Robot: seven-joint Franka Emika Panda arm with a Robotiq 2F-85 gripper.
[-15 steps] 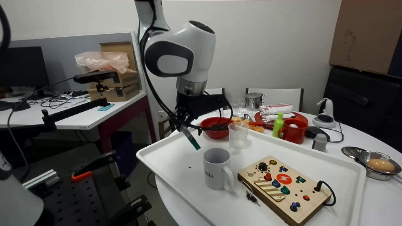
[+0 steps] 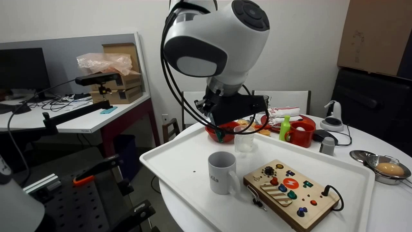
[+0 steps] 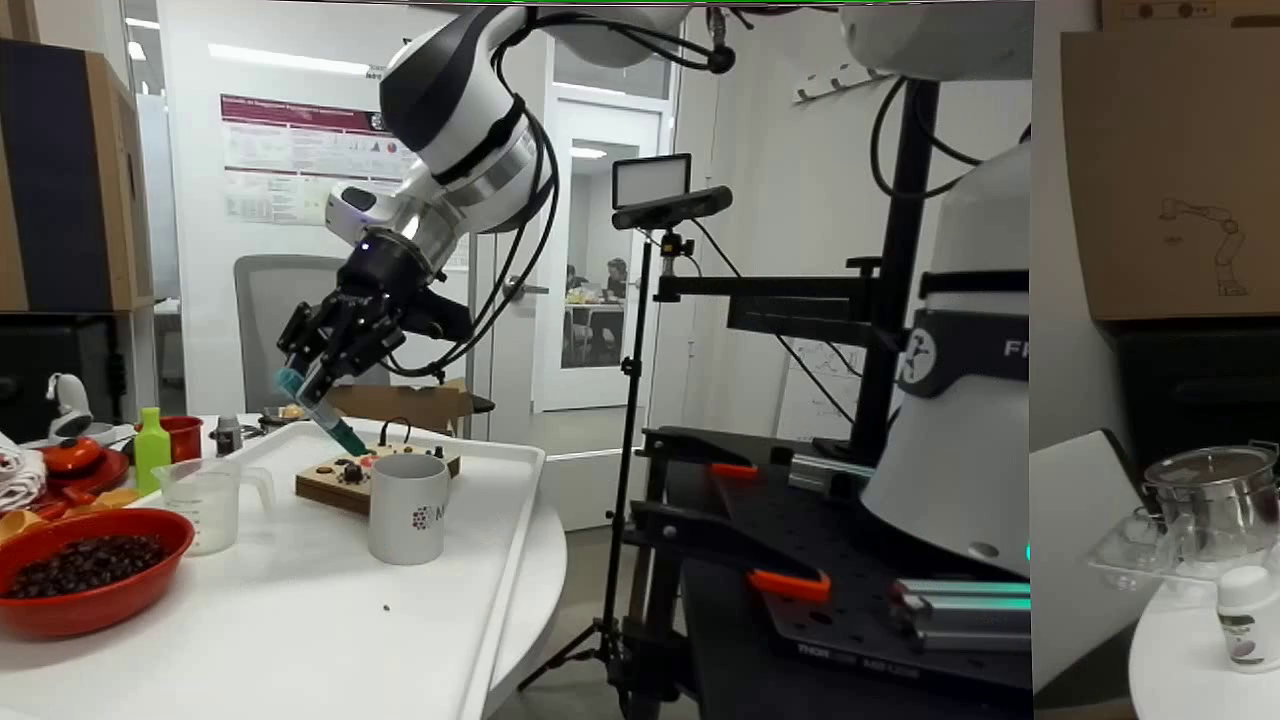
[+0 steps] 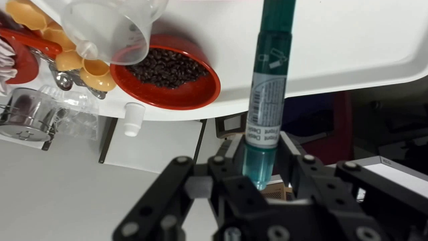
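Note:
A green marker with a white label is gripped near its clear teal end by my gripper, shut around it. The marker's dark green end points away from the fingers. In exterior view 2 the marker slants down in the air, its lower end overlapping the wooden button box behind the mug in the picture. A grey-white mug stands upright on the white tray, its handle towards the box. The arm hides much of the marker in exterior view 1.
A red bowl of dark beans and a clear measuring cup stand close together. Beyond the tray are a green bottle, a red mug and a grey shaker. The tray's left part is mostly clear.
In exterior view 1 the arm has moved right and appears larger. The marker has shifted right and higher in the picture and now looks steeper. The mug and box have not moved.

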